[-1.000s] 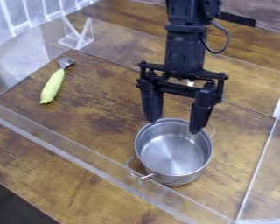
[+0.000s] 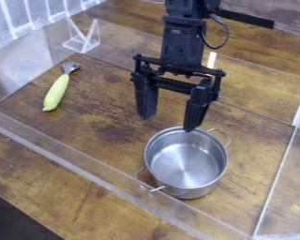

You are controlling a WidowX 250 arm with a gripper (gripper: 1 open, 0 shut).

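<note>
My black gripper (image 2: 172, 107) stands open above the back rim of a steel pot (image 2: 186, 165), its two fingers spread wide with nothing seen between them. The pot has wire handles and looks empty inside. A pale yellow-green corn cob (image 2: 57, 92) lies on the wooden surface at the left, apart from the pot and the gripper.
A small metal utensil (image 2: 68, 68) lies just behind the corn. Clear plastic walls border the wooden work surface (image 2: 97, 141), and a clear bracket (image 2: 82, 37) stands at the back left. The wood between corn and pot is clear.
My gripper has moved a little up and to the left, away from over the pot's middle. The pot and corn have not visibly moved.
</note>
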